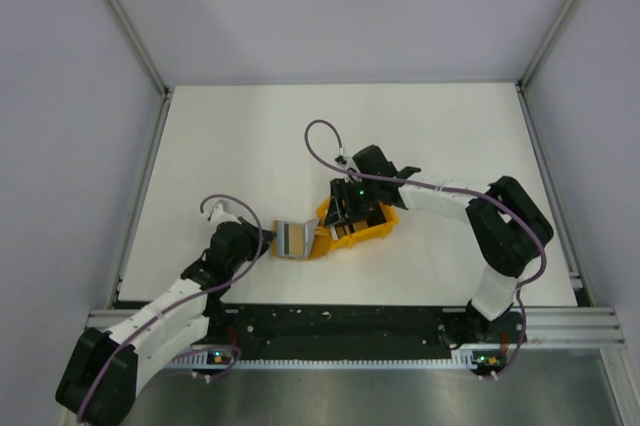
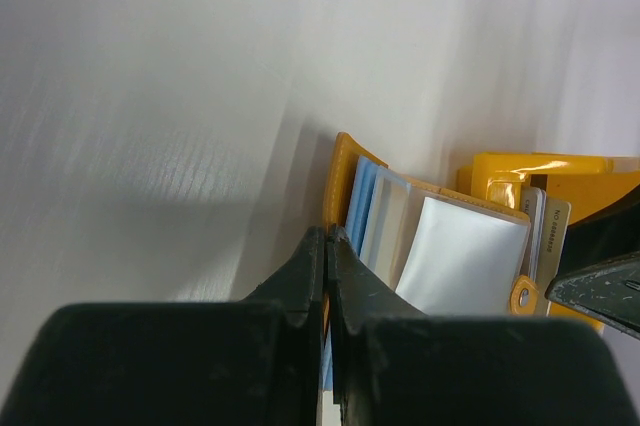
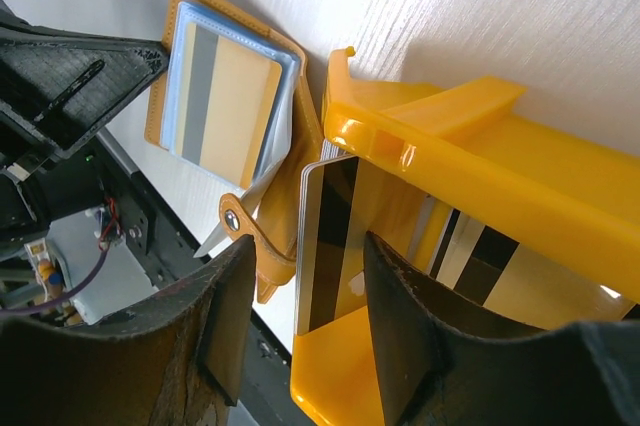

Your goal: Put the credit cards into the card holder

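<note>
The tan leather card holder [image 1: 293, 239] lies spread on the table, with clear sleeves and cards inside. My left gripper is shut at its left edge, a thin strip of leather showing between the fingers. Beside the holder stands a yellow box [image 3: 470, 176] with several cards in it. Over the box's near end, my right gripper is part open. A gold card [image 3: 330, 236] with a black stripe stands between its fingers; the left finger is apart from it, and whether the right one touches it I cannot tell.
More cards [image 3: 480, 261] sit in the box behind the right fingers. The holder's snap strap [image 3: 245, 231] lies close to the box's end. White table [image 1: 240, 136] is clear behind and to the right.
</note>
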